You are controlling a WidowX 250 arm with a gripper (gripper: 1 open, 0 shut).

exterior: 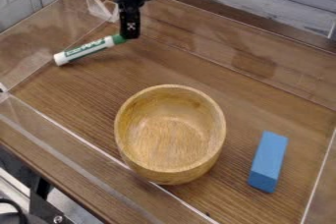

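Observation:
My black gripper (129, 26) hangs at the top centre, over the upper left part of the wooden surface. A white tube with a green right end and a green label lies diagonally just below and left of it, its right end at the fingertips. Whether anything is between the fingers is too small to tell.
A large yellow-tan bowl (171, 133) stands at the lower centre. A blue block (268, 160) lies at the lower right. The middle and upper right of the wooden surface (250, 61) are clear. The surface's edge runs along the lower left.

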